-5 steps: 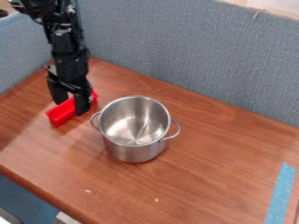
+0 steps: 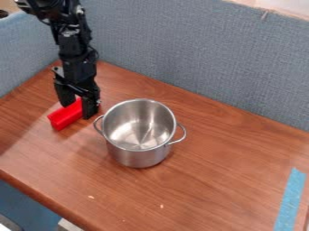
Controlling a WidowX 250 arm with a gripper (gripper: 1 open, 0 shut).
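A red elongated block (image 2: 64, 117) lies on the wooden table at the left. The black gripper (image 2: 79, 97) is lowered right over its back end, its fingers down around or just above the block; whether they grip it is hidden. A steel pot (image 2: 140, 133) with two side handles stands just right of the block, upright and empty.
Grey-blue padded walls (image 2: 193, 54) bound the table at the back and left. The table's right half (image 2: 229, 162) is clear apart from a blue tape strip (image 2: 290, 198) near the right edge.
The gripper has shifted very slightly; the block and pot look the same.
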